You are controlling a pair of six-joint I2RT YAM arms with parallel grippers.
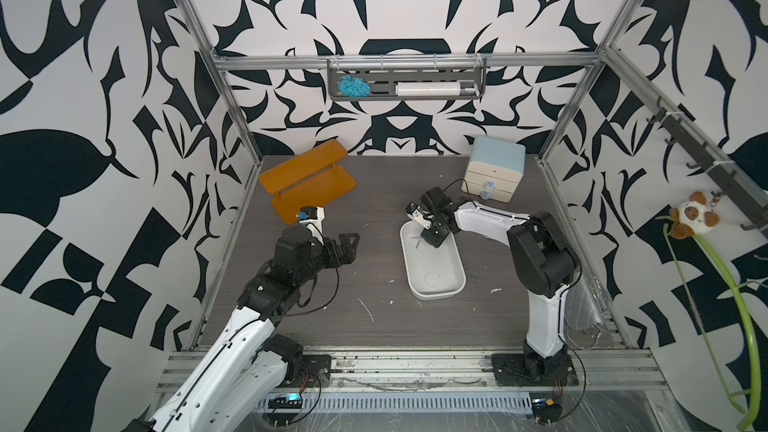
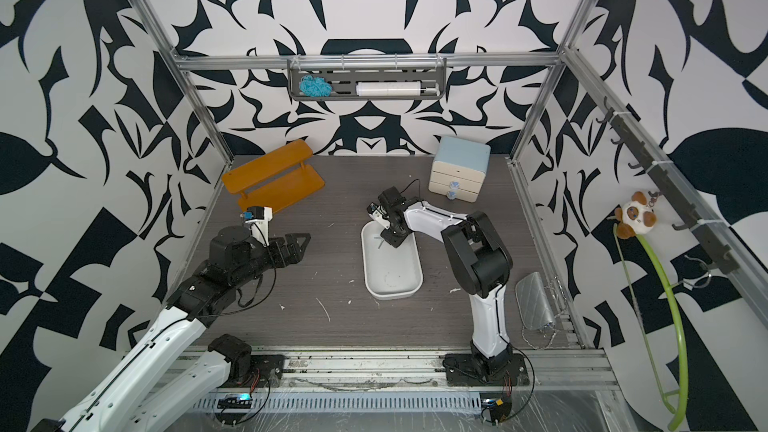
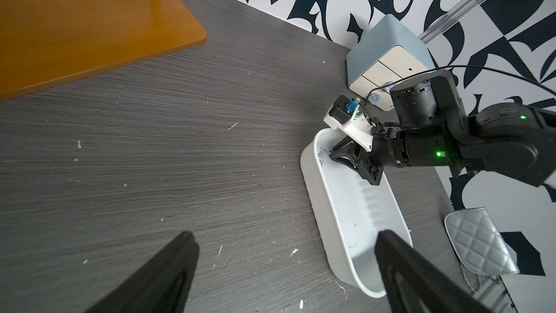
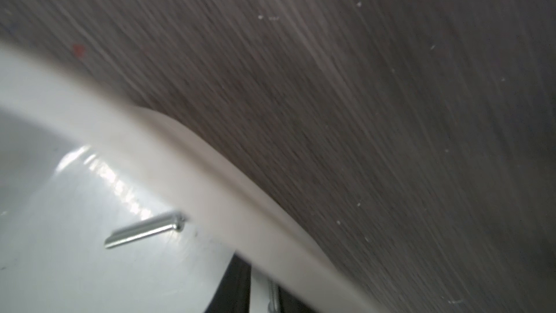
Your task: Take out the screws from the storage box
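Observation:
The white storage box [image 1: 432, 272] lies mid-table. My right gripper [image 2: 387, 232] reaches down into its back end; in the right wrist view its dark fingers [image 4: 231, 287] sit just under the rim beside a screw [image 4: 275, 298]. Whether they grip that screw I cannot tell. Another silver screw [image 4: 142, 233] lies loose on the box floor. My left gripper [image 1: 346, 248] hangs over the table left of the box, open and empty, its two fingers apart in the left wrist view.
An orange wooden rack [image 1: 316, 192] stands back left, a small drawer cabinet [image 1: 494, 160] back right, a silver quilted bag [image 3: 477, 237] at the right edge. The table left of the box is clear.

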